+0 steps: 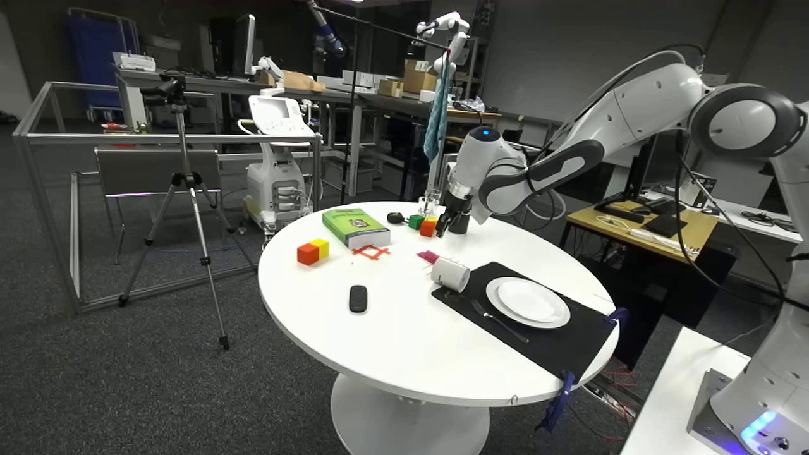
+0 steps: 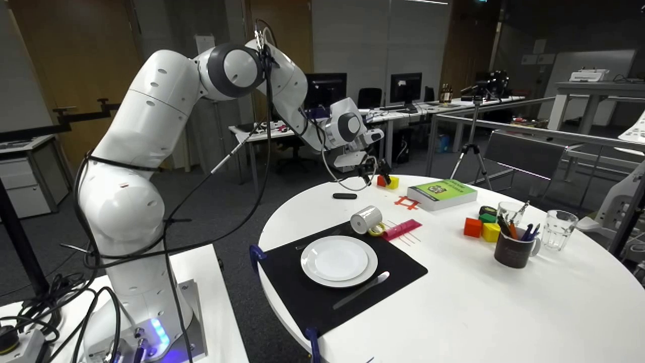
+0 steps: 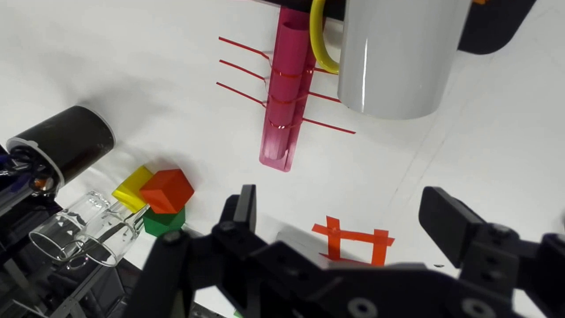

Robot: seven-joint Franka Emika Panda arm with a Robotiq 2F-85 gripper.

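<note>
A white mug (image 1: pixel 450 274) with a yellow handle (image 3: pixel 316 37) lies on its side at the edge of the black placemat (image 2: pixel 396 266). Beside the handle is a pink strip (image 3: pixel 286 95) with thin red lines across it. Above the table my gripper hangs open, its two black fingers (image 3: pixel 246 206) wide apart. Nothing is between them but a view of the tabletop and its orange tape marker below. The mug is clear of the fingers, toward the top of the wrist view.
White plates (image 2: pixel 333 259) and a knife (image 2: pixel 361 290) are on the placemat. A dark pen mug (image 2: pixel 512 249), glasses (image 2: pixel 558 230), colored cubes (image 3: pixel 167 191) and a green book (image 1: pixel 354 227) stand around the table. A black remote-like object (image 1: pixel 358 298) lies near bare tabletop.
</note>
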